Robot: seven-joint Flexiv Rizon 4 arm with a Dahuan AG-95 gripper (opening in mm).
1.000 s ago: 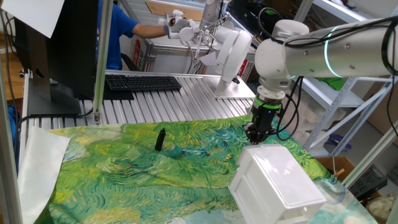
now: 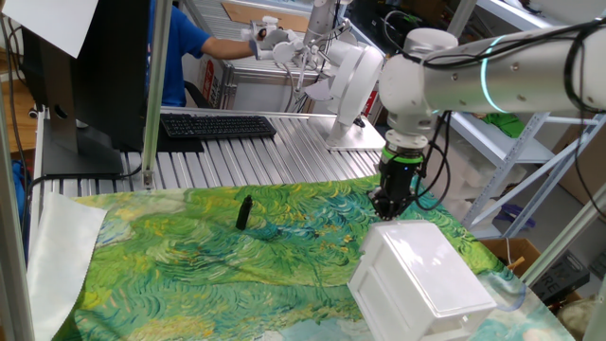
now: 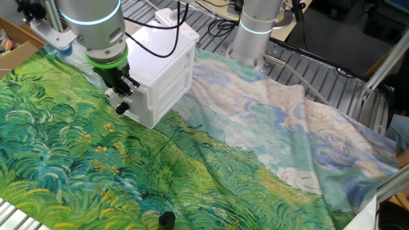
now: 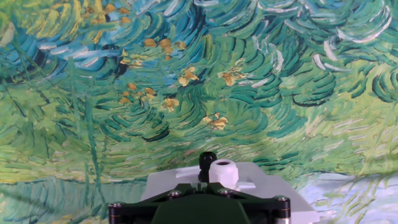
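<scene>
A white box-like cabinet stands on a painted cloth, my gripper over its front edge. In the wrist view the dark fingers come close together, so the gripper looks shut. A small black knob-like piece and a white round piece show right beyond the fingertips. Exterior view 2 has the black piece low at the cabinet's front, just under the gripper. Whether the fingers touch it is unclear. A black marker-like cylinder stands apart on the cloth.
The green and blue painted cloth covers the table, with folds toward the arm's base. Much of it is bare. A keyboard, a white fan-like object and a monitor stand behind, with a person at the back.
The upper arm and wrist have shifted slightly left in exterior view 1, while the fingertips stay near the cabinet's edge. Cabinet and black cylinder have not moved.
</scene>
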